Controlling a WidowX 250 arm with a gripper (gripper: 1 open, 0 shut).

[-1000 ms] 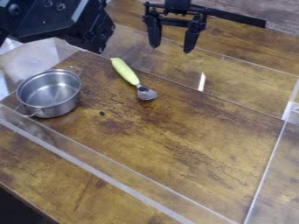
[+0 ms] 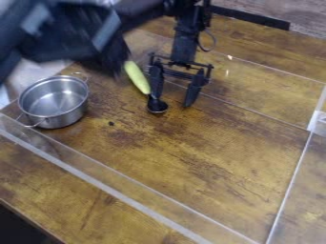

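My gripper point(image 2: 173, 95) hangs low over the wooden table, its two dark fingers apart, the left one at the near end of a pale yellow-green elongated object point(image 2: 136, 74). That object lies just right of the pot, with a round dark piece at its near end, partly hidden by the finger. I cannot tell whether the fingers touch it.
A steel pot point(image 2: 53, 110) with handles stands on the left. A large dark blurred shape covers the upper left. The table point(image 2: 230, 162) is clear to the right and front, crossed by clear strips near its edges.
My gripper has come down and toward the near side from the back of the table, to the end of the yellow-green object.
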